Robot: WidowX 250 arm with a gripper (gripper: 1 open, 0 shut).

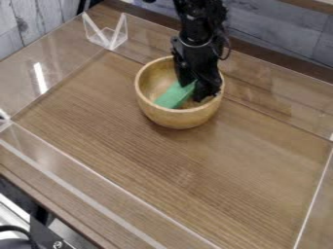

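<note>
A tan round bowl (pixel 181 115) sits on the wooden table (pixel 166 185) in the upper middle, with a green object (pixel 174 94) inside it. My black gripper (pixel 201 86) reaches down from the top into the right back of the bowl, at the green object's upper right end. Whether its fingers are open or hold the green object cannot be told.
A clear plastic piece (pixel 109 31) stands at the back left. The left, right and front of the table are clear. Dark cables show at the bottom left corner.
</note>
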